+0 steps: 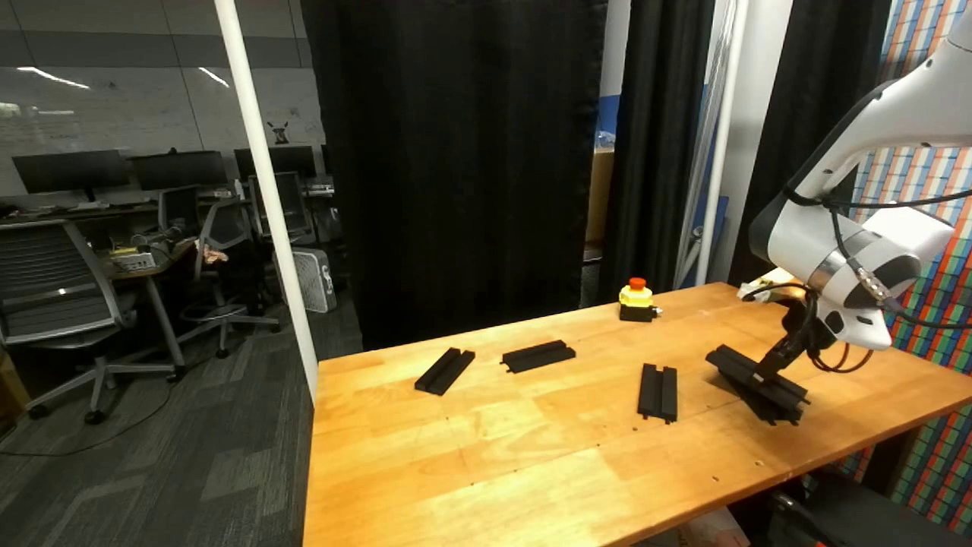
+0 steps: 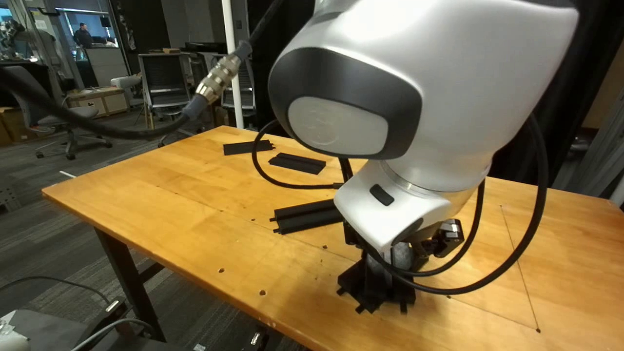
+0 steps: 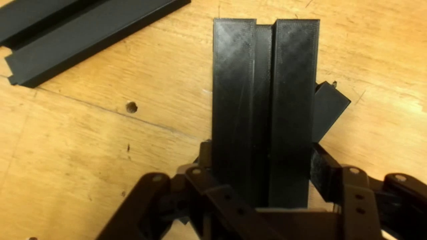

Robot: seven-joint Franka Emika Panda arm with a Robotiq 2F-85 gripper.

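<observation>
A black grooved track piece (image 3: 294,80) is held lengthwise in my gripper, with one finger pressed to each long side. In exterior view 1 the held track piece (image 1: 740,363) tilts, its far-left end raised off the table, and my gripper (image 1: 763,374) grasps it near the middle. Beneath it lies another black track piece (image 3: 330,108), crossing at an angle and mostly covered. Exterior view 2 shows the ends of the stacked pieces (image 2: 377,289) below the arm, the fingers largely hidden there.
A separate track piece (image 1: 657,392) lies flat just left of the stack. Two more, one track piece (image 1: 538,355) and another track piece (image 1: 444,371), rest toward the table's far left. A yellow box with a red button (image 1: 638,299) stands at the back edge. The front-left table is clear.
</observation>
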